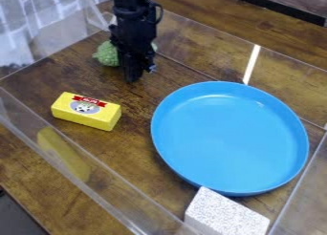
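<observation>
The black gripper (133,65) hangs low over the wooden table at the upper left, in front of a green oblong, bumpy vegetable that it partly hides. The gap between its fingers is too dark to see; it looks shut, and whether it touches the green object is unclear. A yellow box (86,111) with a cow picture lies at the left middle.
A large blue plate (228,138) fills the right side. A white speckled block (225,214) sits at the bottom right. Clear plastic walls border the table. Bare wood lies between the gripper and the plate.
</observation>
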